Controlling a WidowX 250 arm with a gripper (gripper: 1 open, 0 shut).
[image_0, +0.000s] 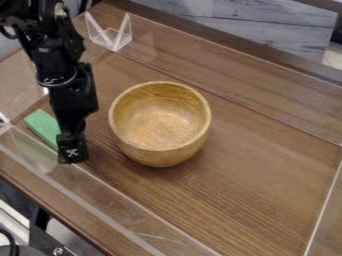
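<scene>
My gripper (67, 150) is low at the left, its black fingers reaching down around the right part of a green block (44, 127) lying on the wooden table. Whether the fingers are shut on the block cannot be told. A large tan bowl (160, 125) stands just right of the gripper.
The wooden table (261, 180) is clear to the right and front. A clear plastic object (114, 32) sits at the back left. Grey boards border the table at the back right.
</scene>
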